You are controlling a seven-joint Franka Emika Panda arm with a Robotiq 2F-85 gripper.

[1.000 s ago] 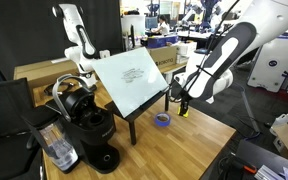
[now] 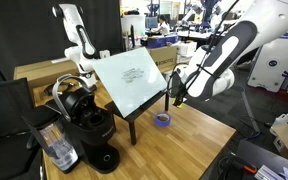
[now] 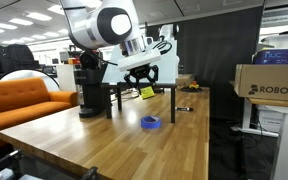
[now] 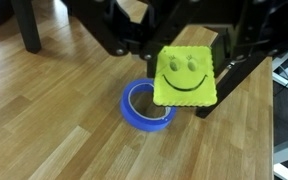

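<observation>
A yellow, wavy-edged sponge-like piece with a smiley face (image 4: 183, 78) fills the space in front of my fingers in the wrist view. My gripper (image 3: 142, 79) is shut on it, and the yellow piece (image 3: 146, 93) hangs below the fingers, above the wooden table. A blue tape roll (image 2: 162, 119) lies flat on the table close by. In the wrist view the yellow piece overlaps part of the tape roll (image 4: 135, 112), which sits lower down on the wood. Exterior view 1 shows the gripper (image 2: 180, 100) small, its fingers hard to make out.
A large whitish panel (image 2: 131, 80) stands slanted on dark legs beside the arm's workspace. A black coffee maker (image 2: 87, 122) is at the table's left end in exterior view 1. The table's right front (image 2: 189, 150) is bare wood.
My gripper has risen a little, carrying the yellow piece up with it. The tape roll and panel have stayed put.
</observation>
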